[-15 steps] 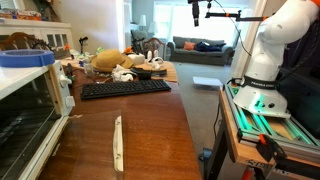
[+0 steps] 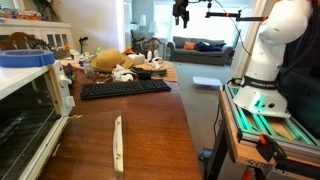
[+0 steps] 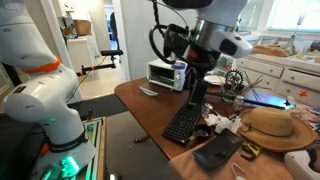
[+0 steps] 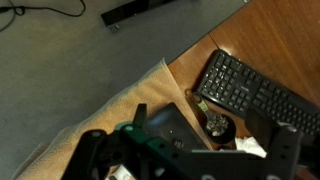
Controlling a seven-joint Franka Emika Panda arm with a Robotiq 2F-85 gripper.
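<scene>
My gripper is open, with its fingers spread wide at the lower edge of the wrist view. It hangs well above the table, and nothing shows between its fingers. A black keyboard (image 4: 262, 98) lies on the wooden table at the right of that view. Below the gripper, a dark flat tray-like object (image 4: 168, 127) rests near a tan cloth (image 4: 110, 112). A small dark round item (image 4: 217, 128) sits between this object and the keyboard. In exterior view 1, the gripper (image 2: 181, 15) shows high at the top, beyond the keyboard (image 2: 126, 89).
A straw hat (image 3: 270, 122) and white crumpled items crowd the far end. A white toaster oven (image 3: 166, 73) stands at the table's other end. A long pale object (image 2: 118, 145) lies on otherwise clear wood (image 2: 155, 135). Grey floor lies beside the table.
The arm has swung left in exterior view 1, bringing the gripper further over toward the table's side. The objects on the table look unmoved.
</scene>
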